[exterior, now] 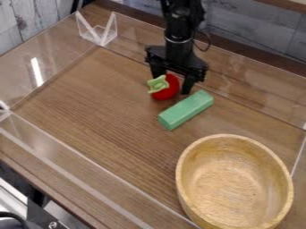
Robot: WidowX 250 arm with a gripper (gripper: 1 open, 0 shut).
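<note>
A black robot arm reaches down from the top of the view to the middle of the wooden table, its gripper (167, 73) low over a red round object (169, 89) with a green top, like a strawberry or tomato toy. The gripper's fingers are around or just at the back of the red object; whether they hold it is unclear. A light green oblong block (185, 109) lies just to the front right of it.
A large yellow bowl (233, 188) sits at the front right. A clear or white wire-like item (96, 31) stands at the back left. The left and front-left of the table are free.
</note>
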